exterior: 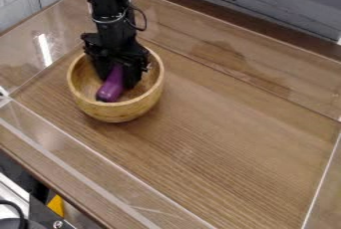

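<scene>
A wooden bowl (pixel 127 109) sits on the light wooden table toward the left. Inside it lies an elongated purple object (pixel 111 85). My black gripper (pixel 118 62) reaches down from the top into the back of the bowl, shut on the purple object at its upper end; the fingertips are dark and hard to make out.
The table (pixel 226 143) is clear to the right and in front of the bowl. A pale wall (pixel 266 4) runs along the back. Cables and a small yellow item are beyond the table's lower left edge.
</scene>
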